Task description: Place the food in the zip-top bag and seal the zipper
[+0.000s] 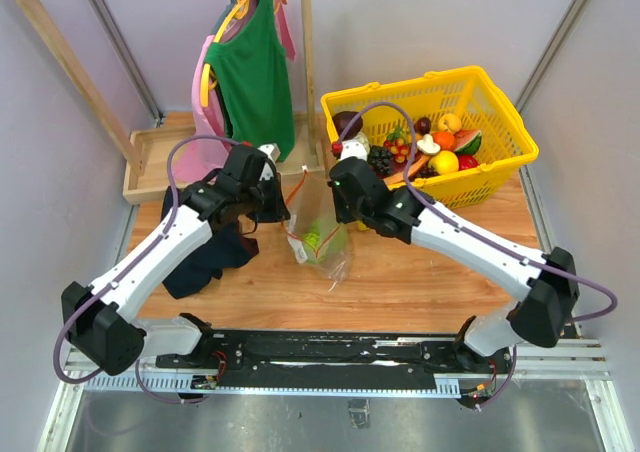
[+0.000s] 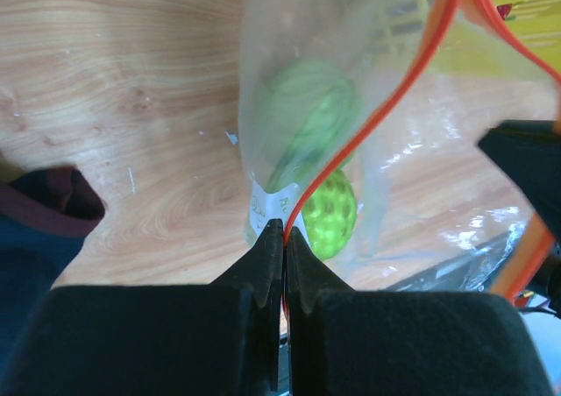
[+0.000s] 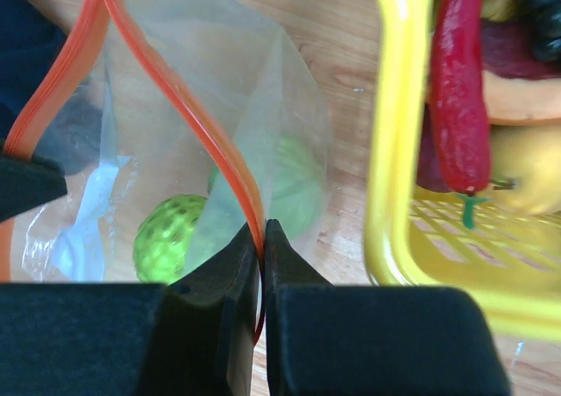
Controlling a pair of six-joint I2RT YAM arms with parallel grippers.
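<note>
The zip top bag (image 1: 318, 242) hangs in the air between my grippers, green food (image 2: 329, 212) inside, its orange zipper edges spread apart. My left gripper is shut on one orange zipper edge (image 2: 377, 116) of the bag. My right gripper is shut on the other orange edge (image 3: 202, 124). A paler green item (image 3: 294, 181) also shows through the plastic.
The yellow basket (image 1: 480, 177) of fruit and vegetables sits at back right, close beside the right gripper. Dark cloth (image 1: 200, 272) lies left of the bag. A wooden rack with hanging garments stands behind. Bare table is at the front.
</note>
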